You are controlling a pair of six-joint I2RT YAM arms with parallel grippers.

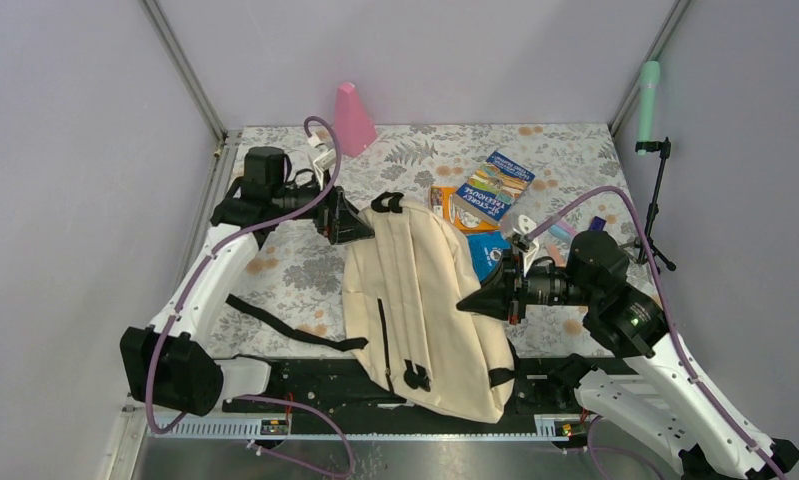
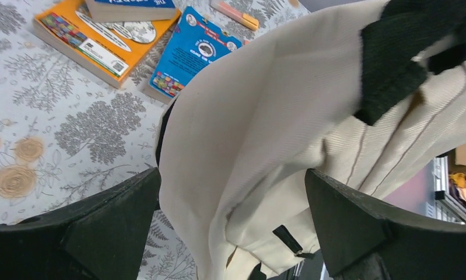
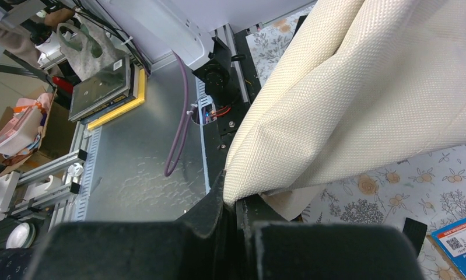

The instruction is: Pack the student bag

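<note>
The cream student bag (image 1: 430, 325) lies across the table, its lower end over the front edge, with a black loop (image 1: 386, 203) at its top. My right gripper (image 1: 463, 303) is shut on the bag's right side; the right wrist view shows gathered fabric (image 3: 329, 93) between its fingertips. My left gripper (image 1: 370, 232) is by the bag's upper left edge, its fingers wide apart, with the bag's opening edge (image 2: 242, 169) showing between them. Beyond the bag lie a picture-covered book (image 1: 494, 186), an orange book (image 1: 441, 200) and a blue book (image 1: 483, 254), partly covered by the bag.
A pink holder (image 1: 352, 122) stands at the back. Pink and light blue things (image 1: 562, 231) and a dark purple item (image 1: 597, 223) lie near the right arm, close to a tripod (image 1: 654, 205). A black strap (image 1: 285, 325) trails left. The back left table is bare.
</note>
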